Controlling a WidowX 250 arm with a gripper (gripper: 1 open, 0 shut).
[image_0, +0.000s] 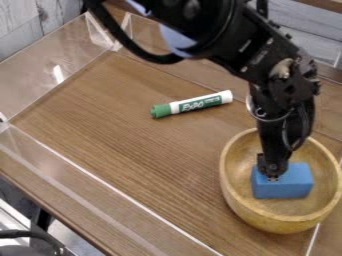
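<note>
A wooden bowl sits at the lower right of the camera view, with a blue rectangular block inside it. My black gripper reaches down into the bowl from above, its fingertips at the top of the block and partly hiding it. By its look it is open, though the fingers overlap in this view.
A green and white marker lies on the wooden table beyond the bowl. Clear side walls border the table. The left and middle of the table are free.
</note>
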